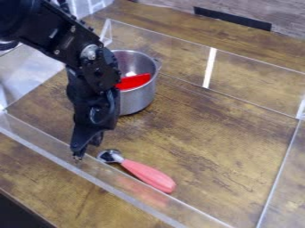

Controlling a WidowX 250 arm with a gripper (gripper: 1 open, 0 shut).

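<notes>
The black robot gripper (78,153) hangs low over the wooden table at the left, its tip just left of a utensil with a metal head and pink handle (149,175). Nothing shows between its fingers; it looks shut. Behind the arm stands a steel pot (137,96) with a red object (132,81) inside, partly hidden by the arm.
The wooden table (215,142) is clear to the right and at the back. Clear strips or panel edges run along the front left and the right side.
</notes>
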